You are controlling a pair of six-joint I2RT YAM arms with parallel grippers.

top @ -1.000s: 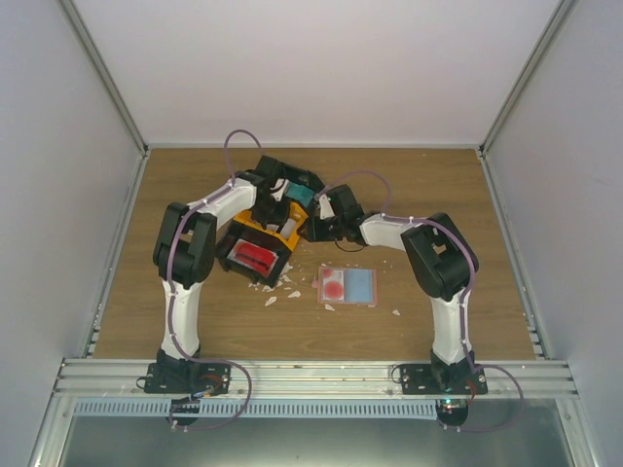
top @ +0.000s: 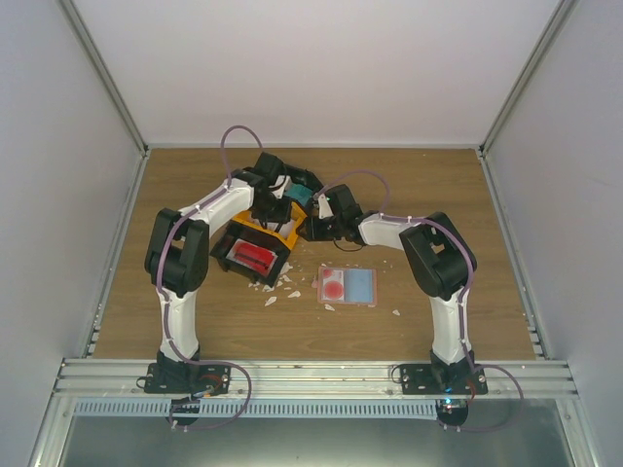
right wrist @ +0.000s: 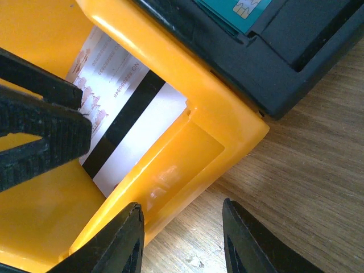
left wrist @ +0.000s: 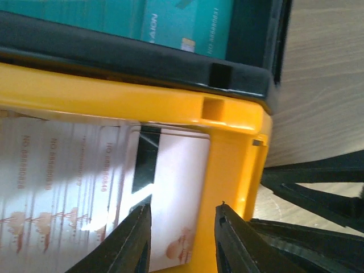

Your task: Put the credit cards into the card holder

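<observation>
A yellow bin [left wrist: 227, 165] holds a row of white cards [left wrist: 68, 170]. At its end rests a white card with a black stripe [left wrist: 179, 187]. My left gripper is part open over that end, one finger over the striped card and the other over the yellow end; I see nothing gripped. Outside the bin's end wall, my right gripper is part open and empty, one finger overlapping the wall in view. The open card holder [top: 360, 285] lies flat on the table, a white and red card [top: 333, 284] on its left side.
A black bin with teal cards [left wrist: 182, 23] adjoins the yellow one behind. In front stands another dark bin with red cards [top: 255, 257]. Small pale scraps [top: 271, 301] lie scattered near the holder. The table's right side is clear.
My left arm has shifted slightly over the yellow bin, its gripper coming a little towards the front. The right arm and the card holder look unmoved.
</observation>
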